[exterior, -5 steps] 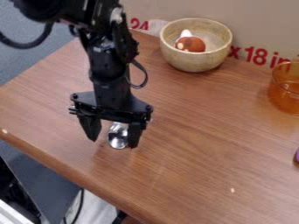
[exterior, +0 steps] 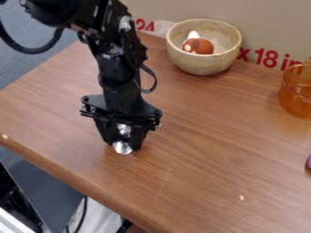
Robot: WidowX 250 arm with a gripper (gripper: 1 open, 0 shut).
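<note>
My black gripper (exterior: 123, 136) points straight down near the front left of the wooden table, its fingers closed in around a small shiny silver object (exterior: 123, 146) standing low at the table surface. The fingers partly cover the object; it looks held between them.
A cream bowl (exterior: 195, 60) with a brown round item and something white stands at the back. An orange clear container (exterior: 296, 93) is at the right, and a small purple thing (exterior: 307, 162) at the right edge. The table's middle and front right are clear.
The gripper's fingers have drawn closer together around the silver object, which was more exposed between spread fingers before. The arm has otherwise barely moved.
</note>
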